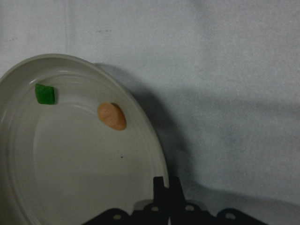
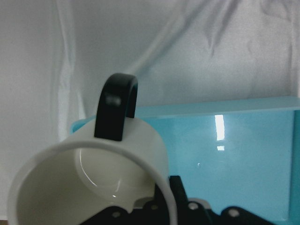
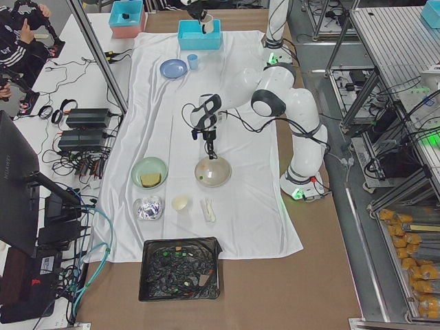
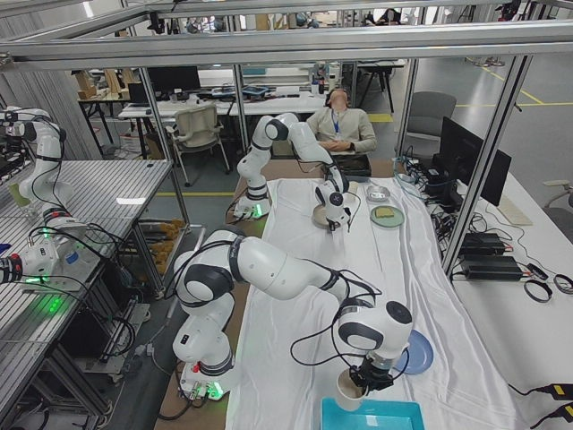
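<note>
My right gripper is shut on the wall of a white mug (image 2: 56, 183) with a black handle, held tilted at the blue bin (image 2: 229, 164); in the camera right view it is near the front. My left gripper is at the rim of a beige plate (image 1: 79, 159), its fingers close together; whether it grips the rim I cannot tell. The plate holds a green piece (image 1: 45, 93) and an orange piece (image 1: 111, 116).
A blue plate (image 3: 173, 68) and blue cup (image 3: 193, 61) stand near the bin. A green plate (image 3: 149, 165) with a sponge, a foil packet (image 3: 148, 208), a small bowl (image 3: 180, 203) and a black tray (image 3: 179, 292) lie toward the other end.
</note>
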